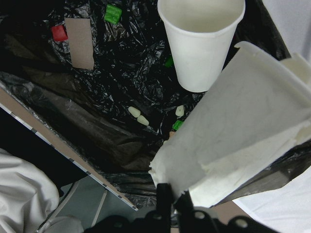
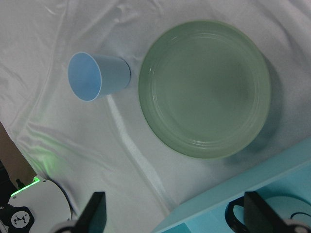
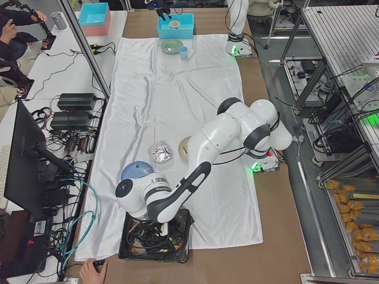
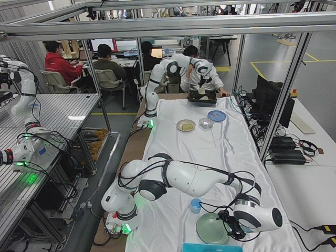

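Note:
A black-lined bin (image 3: 127, 248) sits at the near end of the cloth. Over it my left gripper is shut on a torn, flattened white paper cup (image 1: 228, 121). Beside that, an upright white paper cup (image 1: 197, 58) is in the bin, among cardboard (image 1: 80, 43), a red piece (image 1: 59, 32) and several green and pale bits. At the far end, my right gripper stands open above a green plate (image 2: 204, 87), a light blue cup (image 2: 109, 75) and a blue box (image 2: 214, 199).
On the cloth beside the bin are a blue plate (image 4: 217, 115), a foil dish (image 4: 206, 123) and a cream dish (image 4: 186, 125). The middle of the cloth is clear. A person's hand (image 3: 93, 272) rests at the near left edge.

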